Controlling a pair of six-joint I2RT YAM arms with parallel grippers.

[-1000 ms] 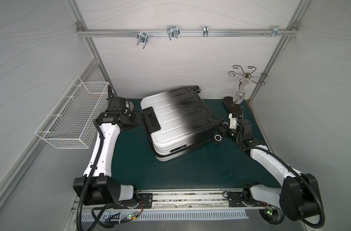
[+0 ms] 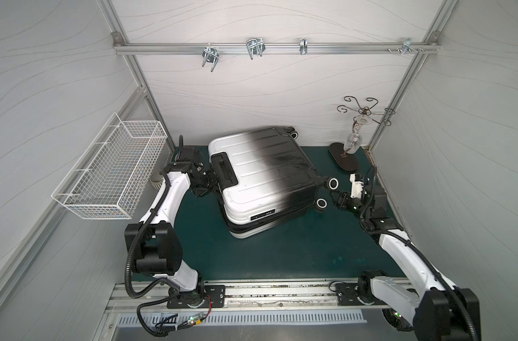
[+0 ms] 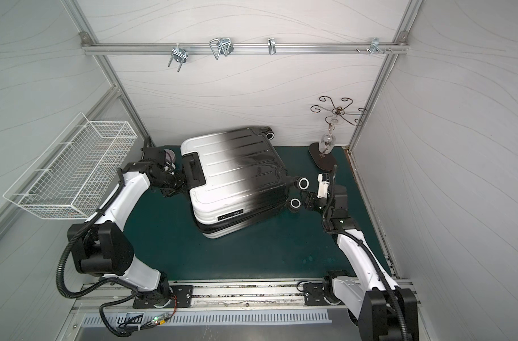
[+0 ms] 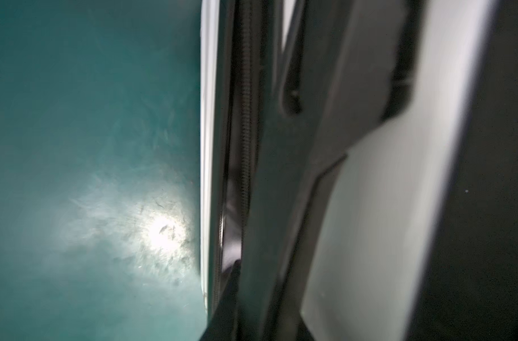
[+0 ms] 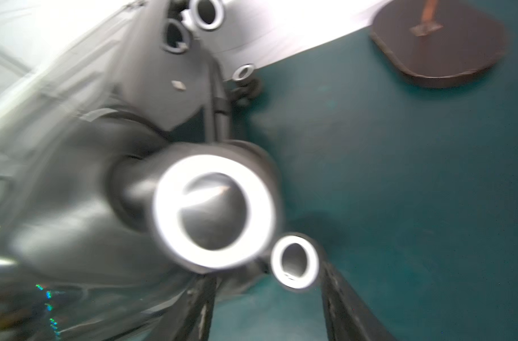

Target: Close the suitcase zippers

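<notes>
The silver-to-black suitcase (image 2: 259, 176) lies flat on the green table. My left gripper (image 2: 210, 184) is at its left end, beside the handle recess (image 2: 225, 169). In the left wrist view a zipper track (image 4: 245, 102) runs along the seam; the fingertips are mostly out of sight there, so their hold cannot be made out. My right gripper (image 2: 338, 199) stands just off the wheeled end. In the right wrist view its two fingers are apart, blurred, below a wheel (image 5: 296, 261), with nothing seen between them.
A wire basket (image 2: 111, 170) hangs on the left wall. A lamp with a dark oval base (image 2: 341, 162) stands at the back right. The front strip of the table (image 2: 281, 255) is clear.
My left gripper has moved right to the suitcase's end. My right gripper has moved back from the wheels toward the right.
</notes>
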